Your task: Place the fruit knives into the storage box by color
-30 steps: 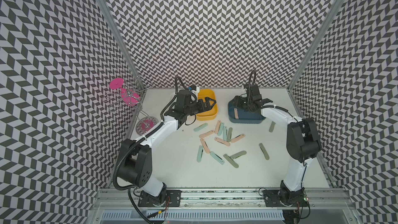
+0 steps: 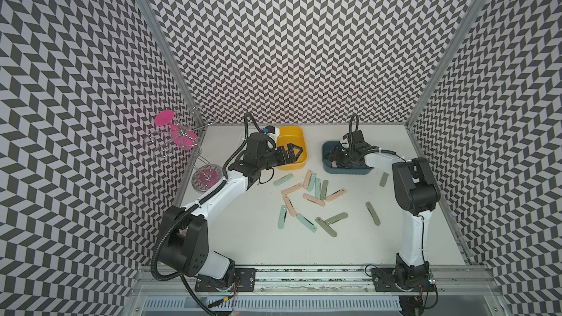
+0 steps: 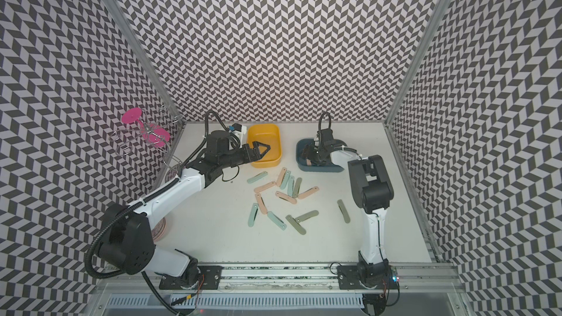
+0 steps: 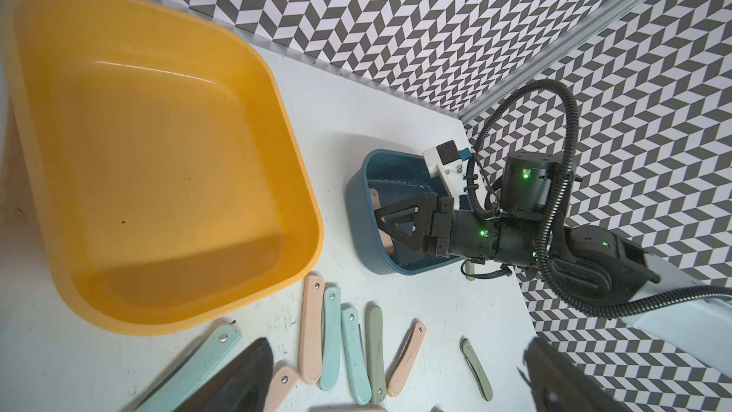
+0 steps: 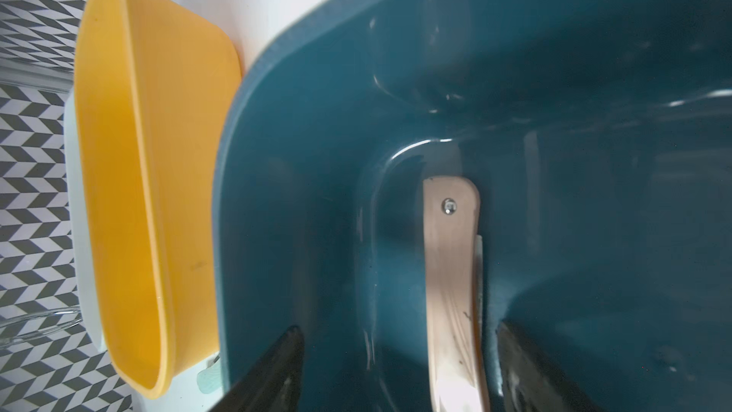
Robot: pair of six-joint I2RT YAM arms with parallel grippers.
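A pink knife (image 5: 450,290) lies inside the dark blue box (image 2: 350,171), along its left end. Down in that box my right gripper stands open, its fingers on either side of the knife without closing on it. Over the yellow box (image 4: 175,190), which looks empty, my left gripper (image 2: 299,152) is open with nothing held. Several pink knives (image 2: 291,189), mint knives (image 2: 306,223) and olive knives (image 2: 326,227) are strewn across the middle of the table. Part of the blue box is hidden under the right arm.
A metal rack with pink discs (image 2: 205,176) occupies the far left. Single olive knives (image 2: 373,213) lie to the right, close to the right arm. The front of the table is bare.
My right gripper has come down into the blue box and leftward around the pink knife, which was in plain view before. The left gripper has drawn back slightly over the yellow box.
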